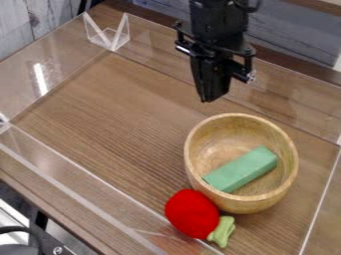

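My gripper, on the dark arm coming down from the top centre, hangs above the table behind the wooden bowl, shut, with nothing visible between its fingers. The light wooden bowl is at the right and holds a green block. A red object with a light green top, like a toy vegetable, lies in front of the bowl at the bottom.
A clear plastic corner piece stands at the back left. The wooden table is clear across its left and middle. A raised edge runs along the back right.
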